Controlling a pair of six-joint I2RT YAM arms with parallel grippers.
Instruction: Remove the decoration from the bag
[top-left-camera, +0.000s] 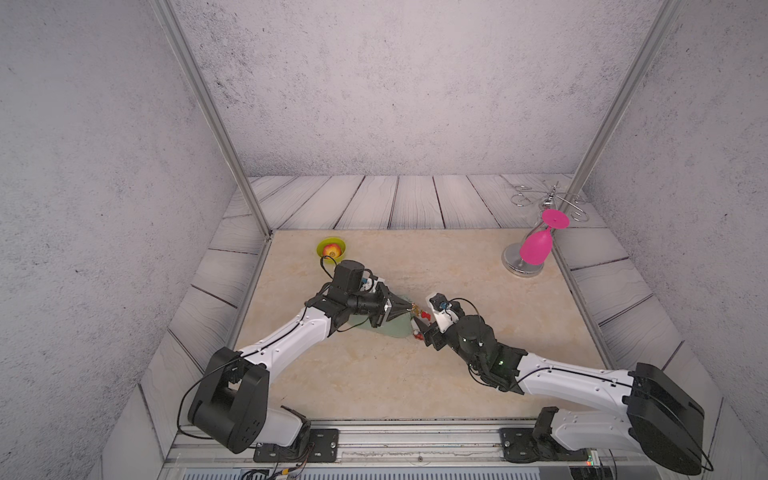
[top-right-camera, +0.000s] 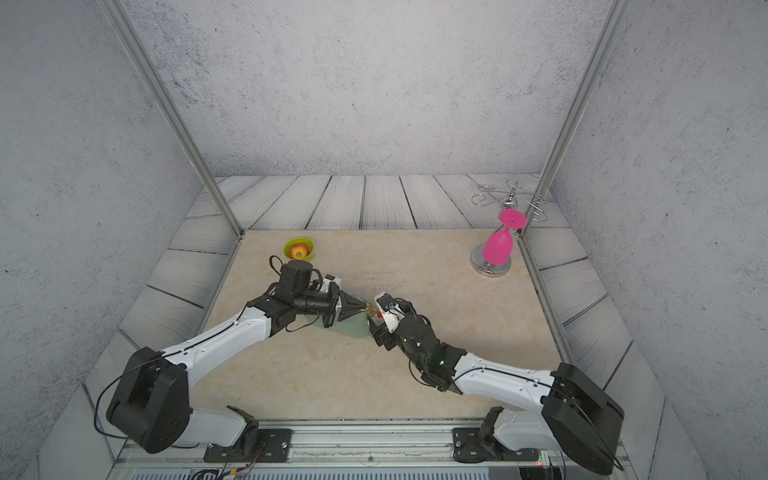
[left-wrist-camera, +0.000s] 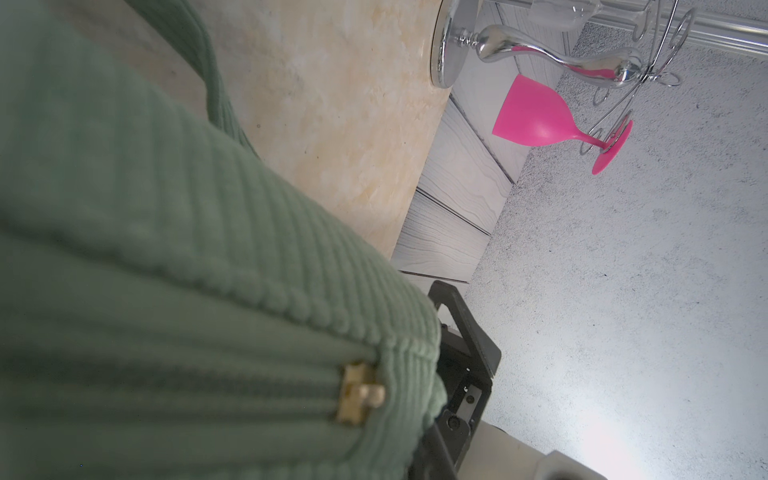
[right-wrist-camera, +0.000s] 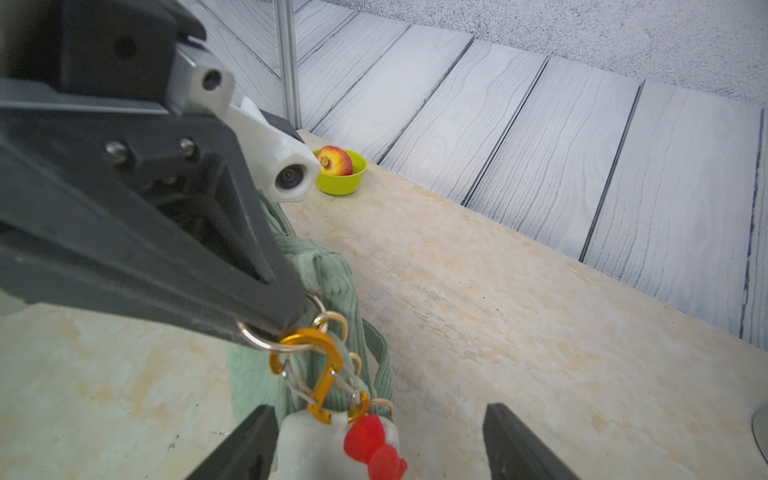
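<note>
The decoration is a white plush figure (right-wrist-camera: 320, 448) with a red bow (right-wrist-camera: 368, 440), hung from an orange carabiner (right-wrist-camera: 326, 376) and thin rings. At the fingertips of my left gripper, which is shut, a metal ring (right-wrist-camera: 268, 344) is pinched. The green corduroy bag (left-wrist-camera: 264, 232) lies under and behind that gripper, its zip and a gold fitting (left-wrist-camera: 358, 393) close to the left wrist camera. My right gripper is part open; the plush sits between its fingers, nearer the left one, apparently untouched. Its lower part is cut off by the frame.
A yellow-green bowl (top-left-camera: 320, 244) holding a peach-like fruit (top-left-camera: 332, 251) stands at the back left. At the back right, a metal stand (top-left-camera: 524, 262) carries a pink goblet (top-left-camera: 537, 248). The front and right-centre tabletop (top-left-camera: 352, 384) is clear.
</note>
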